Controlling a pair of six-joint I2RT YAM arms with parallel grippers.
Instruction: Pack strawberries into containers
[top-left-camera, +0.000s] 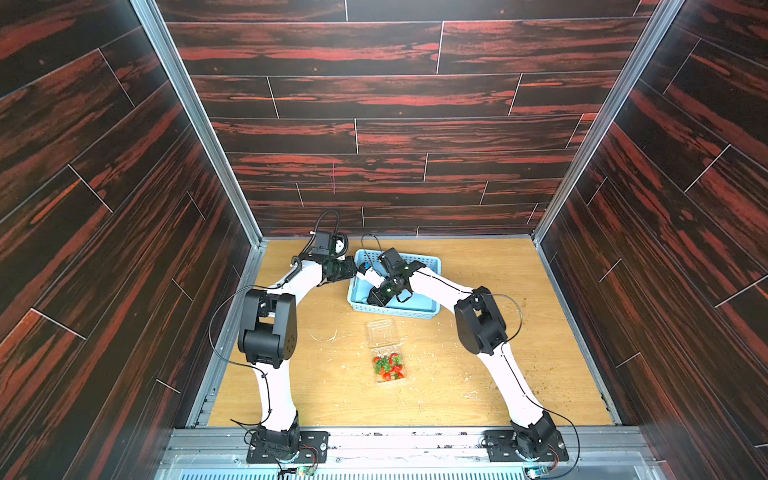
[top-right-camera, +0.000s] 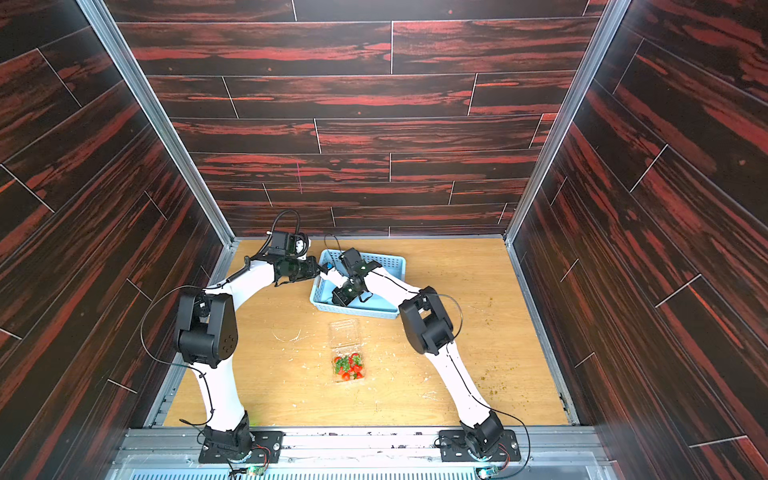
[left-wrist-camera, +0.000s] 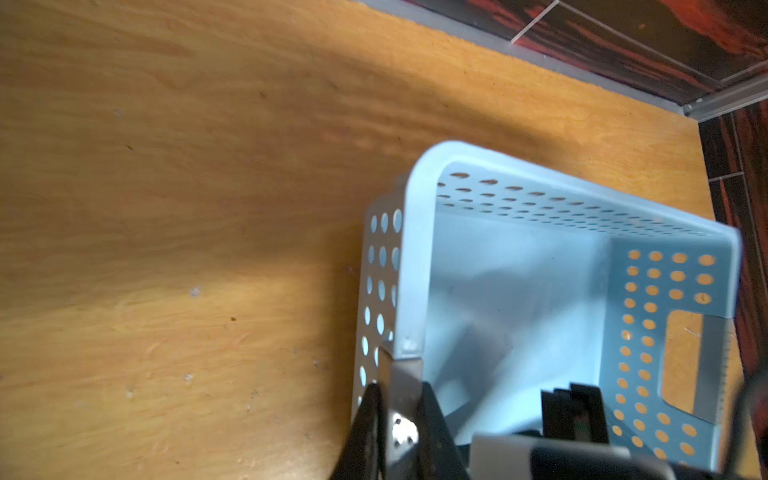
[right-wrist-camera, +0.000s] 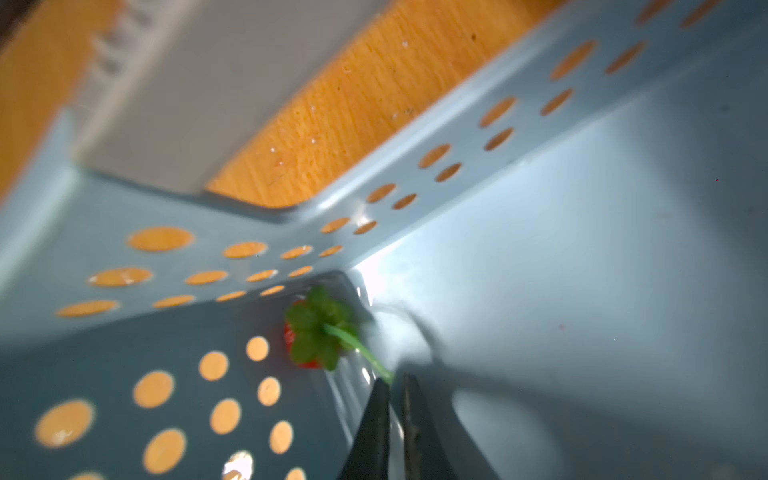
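Note:
A single red strawberry with green leaves sits in a corner of the light blue basket; its stem reaches toward my right gripper. That gripper is inside the basket, a narrow gap between its fingertips, the stem's end at one tip. Whether they touch is unclear. My left gripper is shut on the basket's left rim. In front of the basket, a clear container is filled with several strawberries. Its lid lies folded back toward the basket, empty.
Bare wooden table extends to the right of the basket, and the front left is also clear. My right arm crosses over the basket's right side. The back wall stands close behind the basket.

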